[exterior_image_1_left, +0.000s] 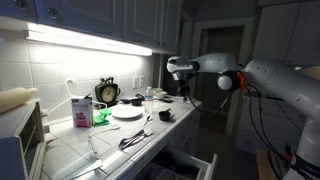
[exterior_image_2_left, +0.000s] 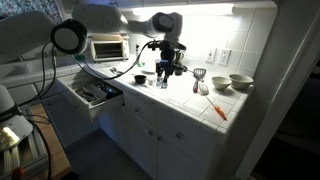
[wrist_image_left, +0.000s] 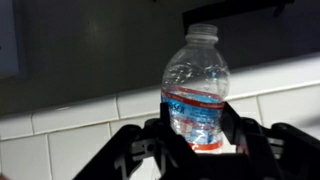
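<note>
A clear plastic bottle (wrist_image_left: 196, 72) with a red and blue label stands upright in the wrist view. My gripper is shut on its lower part, a dark finger on either side. The bottle's base is hidden by the gripper. In exterior view 2, my gripper (exterior_image_2_left: 163, 73) is over the far part of the counter, near the back wall. Exterior view 1 has the arm (exterior_image_1_left: 180, 70) reaching in from the right to the counter's far end; the held bottle is too small to make out clearly there.
On the counter (exterior_image_1_left: 95, 147) are a white plate (exterior_image_1_left: 128, 111), a box (exterior_image_1_left: 82, 111), another clear bottle (exterior_image_1_left: 149, 100), a dark bowl (exterior_image_1_left: 165, 116) and utensils. Bowls (exterior_image_2_left: 240, 82) sit at the other end. An open drawer (exterior_image_2_left: 92, 96) juts out, and cabinets (exterior_image_1_left: 100, 22) overhang the counter.
</note>
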